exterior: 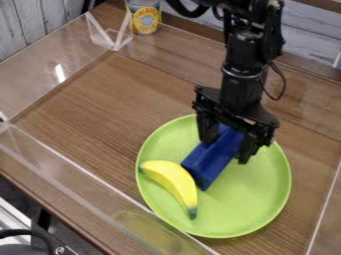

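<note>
My black gripper [228, 122] hangs open over the upper part of a green plate [250, 202], its fingers down around the upper end of a dark blue block [205, 165] that lies diagonally on the plate. Whether the fingers touch the block cannot be told. A yellow toy banana [173, 185] lies on the plate's left side.
The wooden table [83, 125] is clear left of the plate. A can [143, 16] stands at the back left beside a clear plastic corner bracket. Clear plastic edges run along the left, and a black cable lies at the lower left.
</note>
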